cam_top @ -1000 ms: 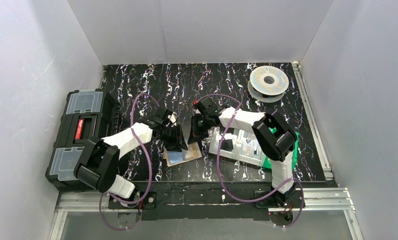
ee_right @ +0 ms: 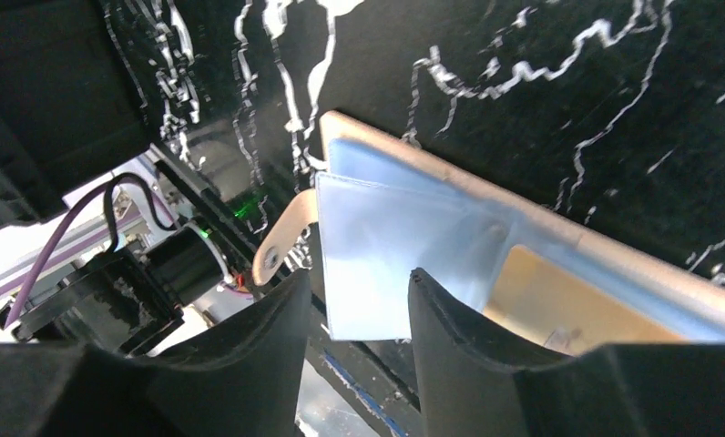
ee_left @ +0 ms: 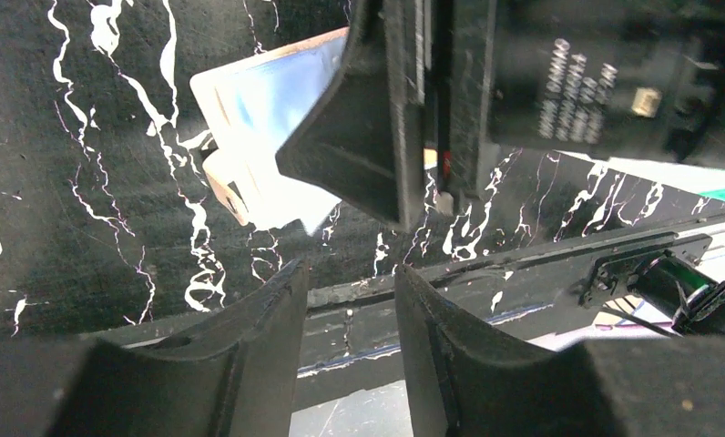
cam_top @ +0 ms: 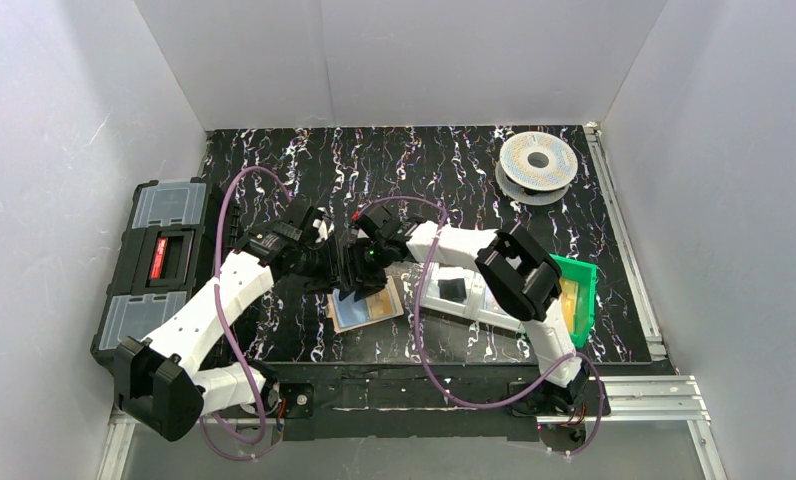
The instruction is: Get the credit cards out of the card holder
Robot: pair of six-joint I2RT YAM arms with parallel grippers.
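Observation:
The card holder (cam_top: 366,326) lies spread out on the dark table, with a tan cover, bluish clear sleeves and a strap tab (ee_right: 281,238). A gold card (ee_right: 559,296) sits in a sleeve at the right wrist view's lower right. A clear sleeve page (ee_right: 386,241) stands partly raised below my right gripper, whose fingers are apart; whether they touch the page I cannot tell. My left gripper is open and empty, left of the holder's middle. In the left wrist view, the right gripper's dark fingers (ee_left: 377,137) cover much of the holder.
A black toolbox (cam_top: 159,275) stands at the left. On the right are a white compartment tray (cam_top: 471,309) and a green bin (cam_top: 587,280). A reel (cam_top: 537,165) sits at the back right. Both grippers are very close together; the back of the table is clear except for the reel at the right.
My left gripper has moved left, off the holder's middle. My right gripper has swung left across the holder, over the bluish sleeve page and close to the left one.

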